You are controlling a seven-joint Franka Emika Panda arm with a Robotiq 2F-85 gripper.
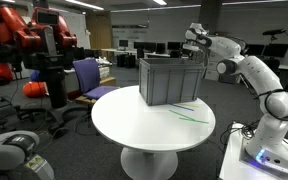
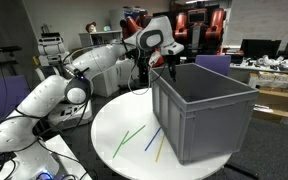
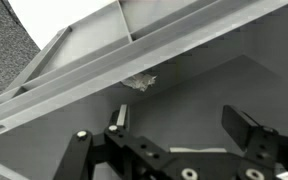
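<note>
My gripper (image 2: 171, 72) hangs at the top opening of a big grey bin (image 2: 196, 125), its fingers pointing down. In the wrist view the gripper is open, with a wide empty gap between its dark fingers. Below it are the bin's grey walls and floor. A small crumpled pale thing (image 3: 139, 81) shows by the near wall, and a thin white strip (image 3: 199, 150) lies low in the frame. On the round white table (image 2: 109, 120) are green sticks (image 2: 134, 134), a blue one (image 2: 152, 139) and a yellow-orange one (image 2: 160, 150).
The bin's tall walls and raised rim (image 3: 134, 52) stand close around the gripper. Much of the white tabletop (image 1: 134, 120) in front of the bin is bare. Office chairs (image 1: 87, 75) and desks are farther back.
</note>
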